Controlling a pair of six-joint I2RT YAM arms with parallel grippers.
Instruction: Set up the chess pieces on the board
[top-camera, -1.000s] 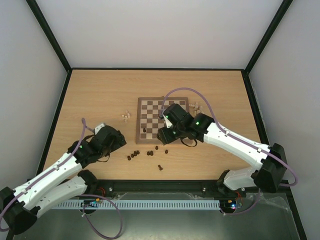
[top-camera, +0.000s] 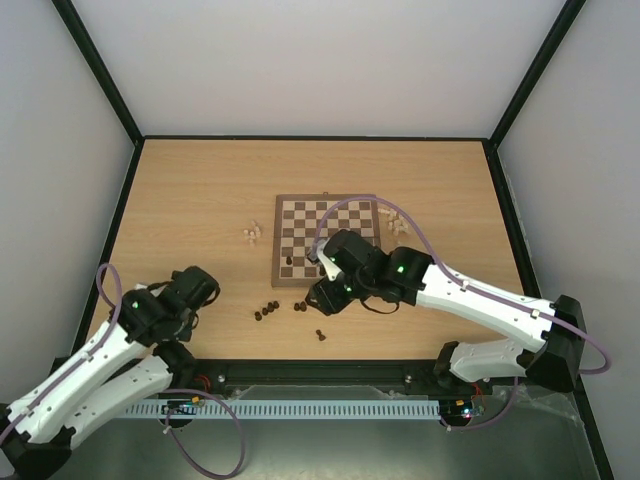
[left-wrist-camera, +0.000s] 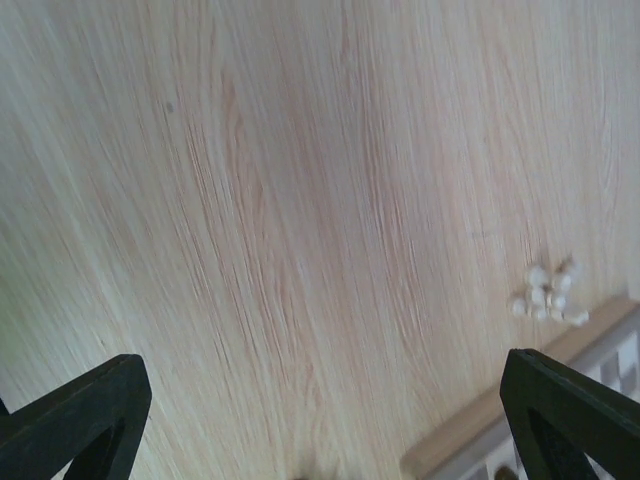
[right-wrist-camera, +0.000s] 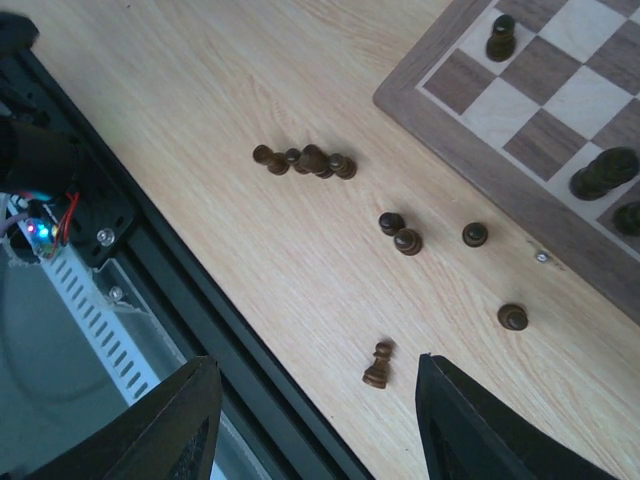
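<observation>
The chessboard (top-camera: 300, 215) lies mid-table, a few dark pieces standing on it. Several loose dark pieces (right-wrist-camera: 313, 160) lie in front of the board, one tipped over (right-wrist-camera: 377, 365). Light pieces (top-camera: 252, 232) are clustered left of the board and more (top-camera: 395, 223) at its right. My right gripper is open above the loose dark pieces, nothing between its fingers. My left gripper is open over bare wood left of the board, nothing between its fingers.
Free table surface (top-camera: 200, 180) spans the back and left. The dark front rail (right-wrist-camera: 290, 390) runs along the near edge, with the arm bases on it.
My left arm has drawn back toward the left front and turned. My right arm has shifted slightly toward the front left. The pieces look unchanged.
</observation>
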